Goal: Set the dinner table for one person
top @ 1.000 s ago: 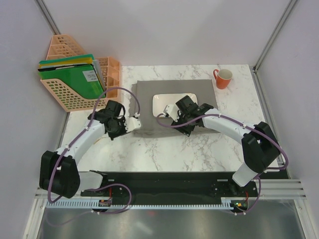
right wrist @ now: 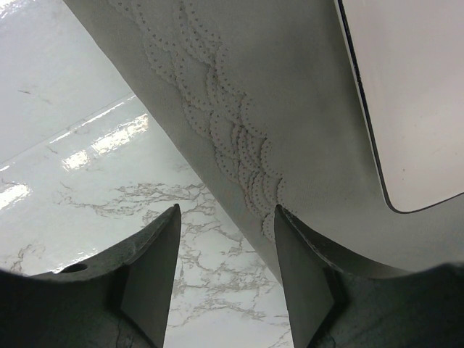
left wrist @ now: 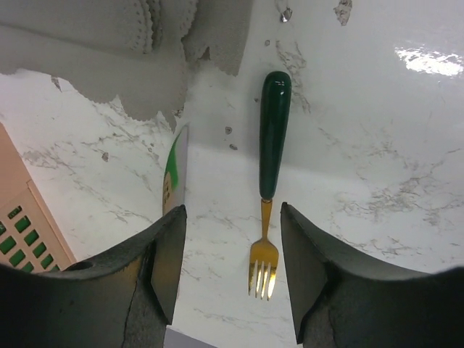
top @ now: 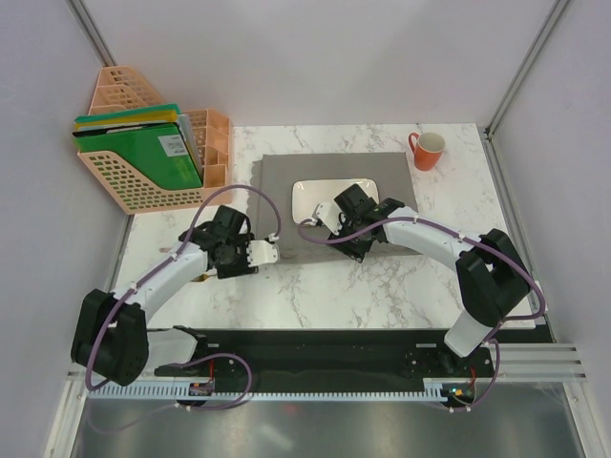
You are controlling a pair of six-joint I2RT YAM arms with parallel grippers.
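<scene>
A fork [left wrist: 265, 250] with a dark green handle lies on the marble table in the left wrist view, its tines toward me. Beside it, to the left, rests a knife [left wrist: 174, 174], its lower part hidden by a finger. My left gripper hovers above them, open and empty, with the fork's neck near its right finger. A white rectangular plate [top: 311, 198] sits on the grey placemat [top: 286, 170]. Over the mat's front edge, my right gripper hangs open with nothing between its fingers. An orange mug [top: 430, 151] stands right of the mat.
At the back left, an orange basket [top: 218, 143] holds green folders [top: 143, 157]. The mat's left end is rumpled, with torn-looking edges near the knife. Bare marble [top: 325, 301] lies free along the front and at the right.
The left arm has shifted down toward the table's front and slightly sideways, uncovering part of the fork in the top view. The right arm has barely moved.
</scene>
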